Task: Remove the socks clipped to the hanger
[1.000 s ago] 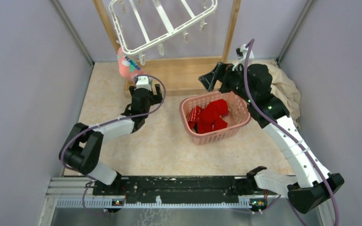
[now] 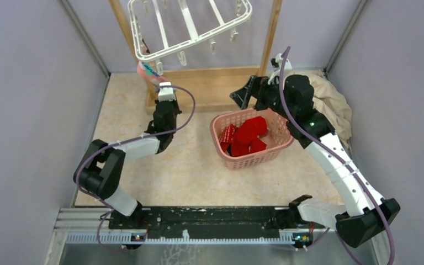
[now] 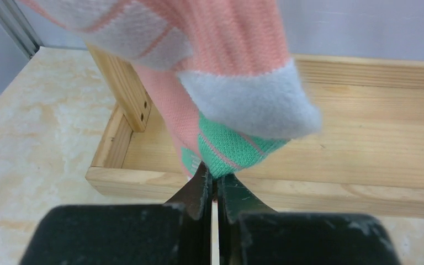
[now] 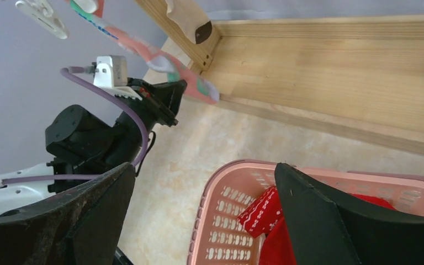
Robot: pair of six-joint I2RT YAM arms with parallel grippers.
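The white hanger (image 2: 195,37) spans the upper left of the top view, with clips along its edge. From its left corner hangs a pink sock (image 2: 143,72) with white and green patches. In the left wrist view this pink sock (image 3: 163,102) comes down to my left gripper, whose fingertips meet on its green part with the cloth gathered at them. Seen from the right wrist, the sock (image 4: 143,51) stretches slantwise from the hanger's clip to that gripper. My right gripper stands open above the basket's far-left part, nothing between its fingers.
A pink basket (image 2: 216,138) with red cloth items (image 2: 248,135) stands on the table's middle right. Behind it is a wooden frame (image 2: 212,88). Beige cloth (image 2: 331,105) lies at the back right. Table space left of the basket is clear.
My left gripper's fingers, apart earlier, have closed at the sock's lower end. The hanger has shifted slightly up and left with the sock. My right arm has moved only slightly.
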